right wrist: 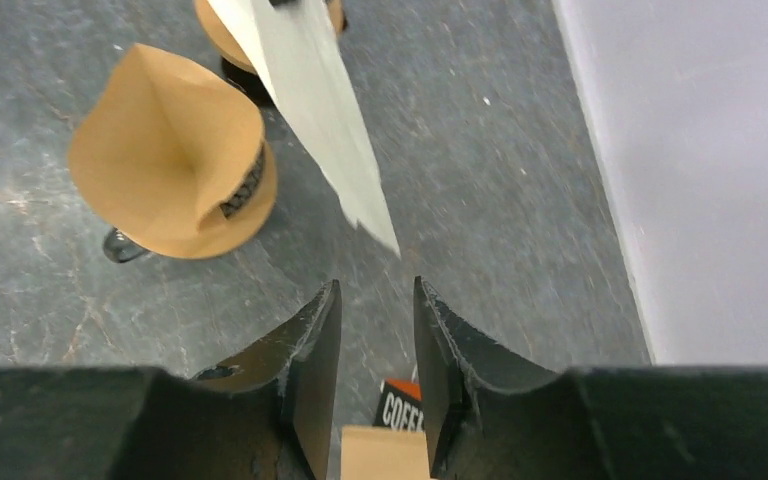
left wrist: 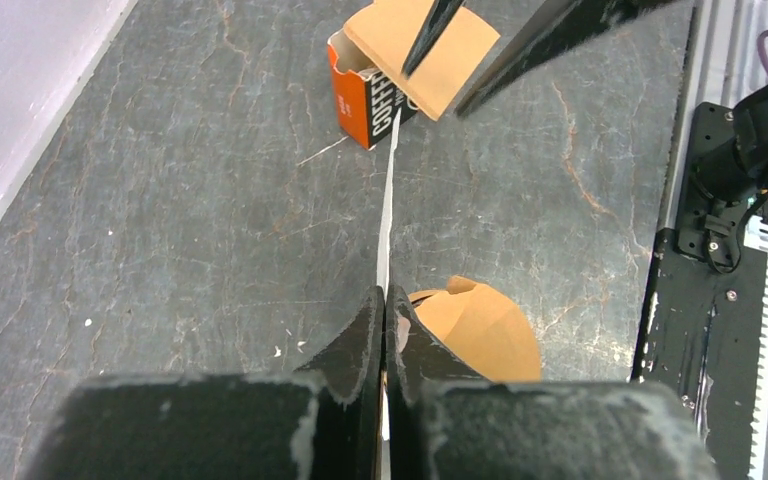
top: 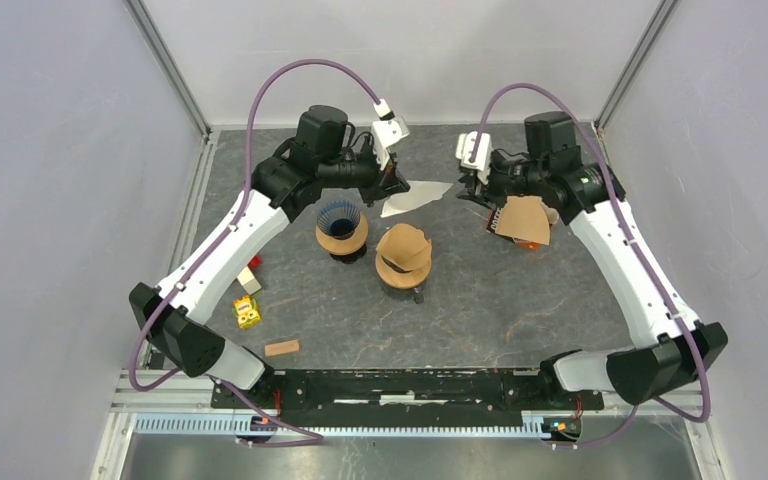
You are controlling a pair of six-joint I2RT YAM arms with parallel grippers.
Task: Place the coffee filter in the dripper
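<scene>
My left gripper (top: 396, 184) is shut on the edge of a white paper filter (top: 415, 198), which hangs over the table, edge-on in the left wrist view. My right gripper stands apart to the right, its fingers parted with nothing between them, the filter's tip beyond them. Below, at the middle, a dripper (top: 403, 276) with a tan filter (right wrist: 155, 150) inside stands on the table. Left of it is a second dripper (top: 340, 242) with a dark ribbed insert.
A coffee box (left wrist: 353, 100) with tan filters (top: 522, 218) lies at the right. Small blocks and a yellow packet (top: 247, 310) lie at the left edge. The front middle of the table (top: 380, 335) is clear.
</scene>
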